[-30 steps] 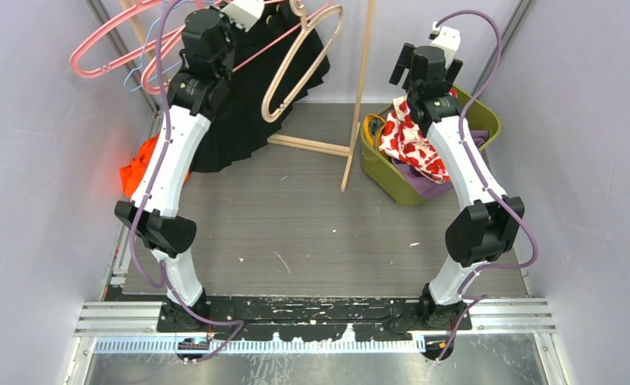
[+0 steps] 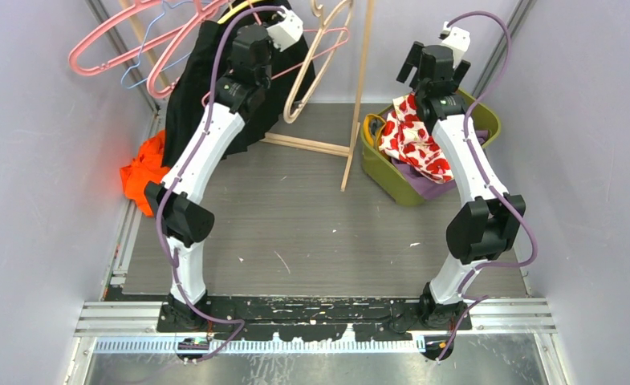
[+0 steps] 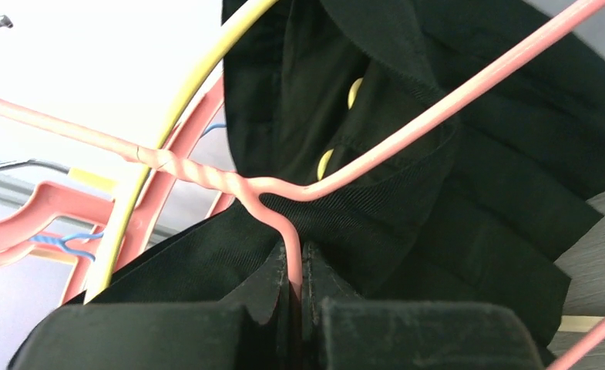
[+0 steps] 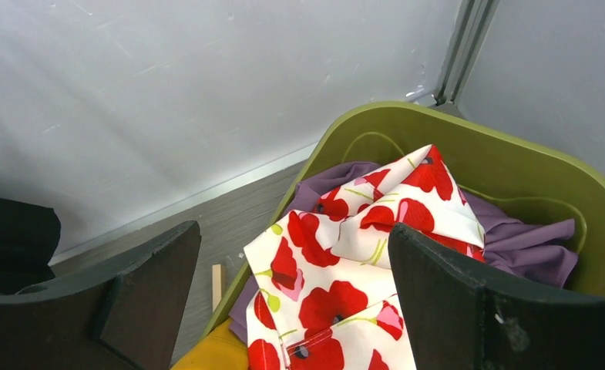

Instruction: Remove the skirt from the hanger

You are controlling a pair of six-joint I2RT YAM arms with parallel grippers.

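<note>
The black skirt (image 2: 191,104) hangs at the back left among the hangers. A pink hanger (image 3: 438,108) crosses the skirt's near face in the left wrist view. Yellow shows between folds of the cloth, but what bears the skirt cannot be told. My left gripper is shut by the skirt's edge; the hanger's lower arm runs straight down in between the fingertips. Whether cloth is pinched there does not show. Over the green basket (image 4: 337,123), my right gripper stands open and empty.
White cloth with red flowers (image 4: 337,304) and purple cloth (image 4: 515,231) fill the basket. A beige hanger (image 2: 301,95) hangs right of the skirt, near the rack's post (image 2: 358,104). Orange cloth (image 2: 144,164) lies at the left wall. The middle floor is clear.
My left gripper has moved right in the top view. The skirt's lower part has swung left, and the beige hanger swings to and fro. The right arm has barely shifted.
</note>
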